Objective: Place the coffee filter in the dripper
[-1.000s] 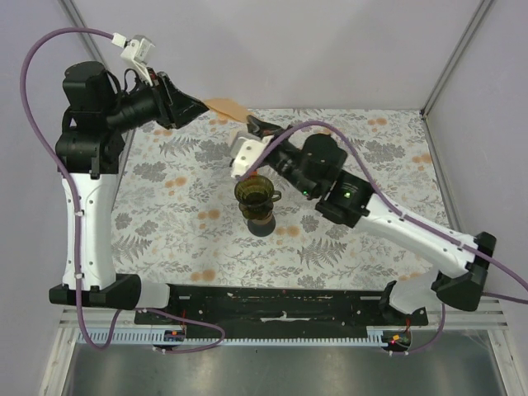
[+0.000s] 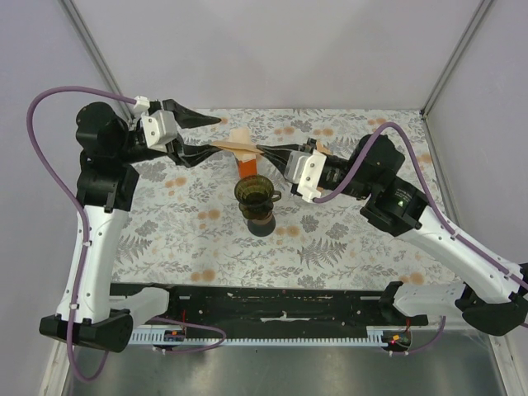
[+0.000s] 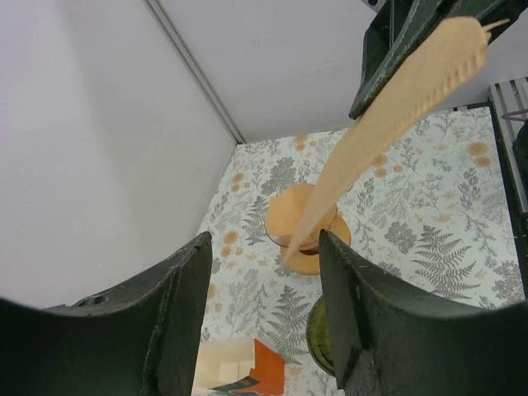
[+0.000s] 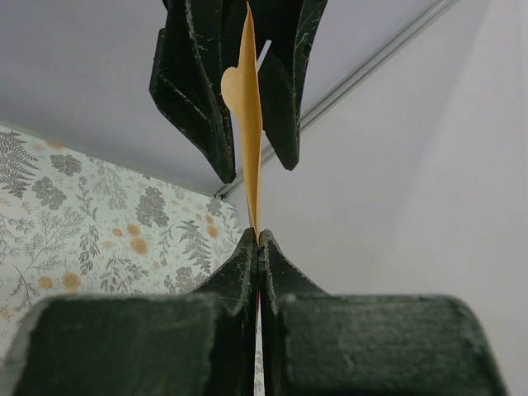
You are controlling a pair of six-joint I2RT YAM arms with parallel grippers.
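Note:
A tan, flattened paper filter (image 2: 238,145) hangs level over the dripper, with my right gripper (image 2: 271,149) shut on its right end; in the right wrist view it stands edge-on (image 4: 247,124) between the fingertips. My left gripper (image 2: 212,134) is open, its fingers spread beside the filter's left end, one fingertip near it. The dark olive dripper (image 2: 254,196) with a handle stands on a dark base below, partly visible in the left wrist view (image 3: 318,330).
An orange box (image 2: 246,167) with pale top sits behind the dripper. A further tan stack (image 3: 293,214) lies on the floral table (image 2: 190,231) near the right arm. Walls bound the table on the sides and back; front-left is clear.
My right gripper has moved right and slightly forward with the filter, now level. My left gripper has moved from higher up to beside the filter, its fingers spread wider.

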